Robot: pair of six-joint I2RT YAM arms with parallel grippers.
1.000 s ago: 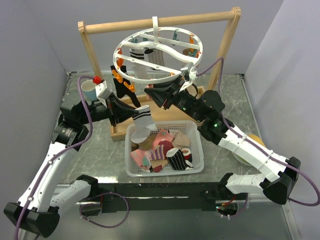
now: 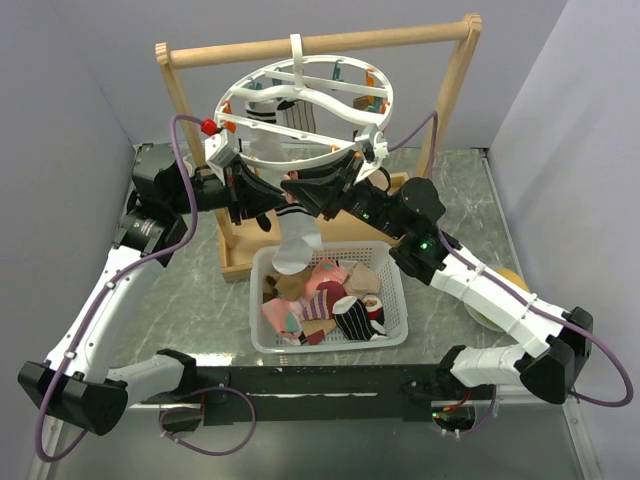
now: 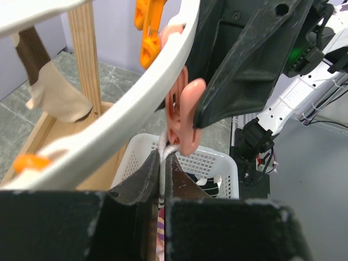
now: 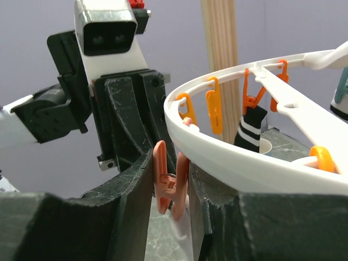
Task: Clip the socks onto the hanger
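A white round clip hanger [image 2: 300, 88] hangs from the wooden stand. My left gripper [image 2: 262, 200] is shut on a white sock [image 2: 297, 245] with black stripes, which hangs over the basket; in the left wrist view its white edge sits between the fingers, just below a pink clip [image 3: 188, 114]. My right gripper [image 2: 296, 190] is shut on that pink clip [image 4: 163, 176] at the hanger's rim [image 4: 244, 166]; the sock's edge lies at or in the clip's mouth, exact fit unclear. Other socks [image 4: 249, 130] hang from orange clips.
A white basket [image 2: 395, 310] of mixed socks stands below the hanger on the counter. The wooden stand [image 2: 455, 80] frames the hanger; a yellow bowl [image 2: 505, 280] is at the right, partly behind my right arm.
My left gripper has moved up and right with the white sock, up to the pink clip. The hanger has shifted slightly left. The right gripper has stayed nearly in place.
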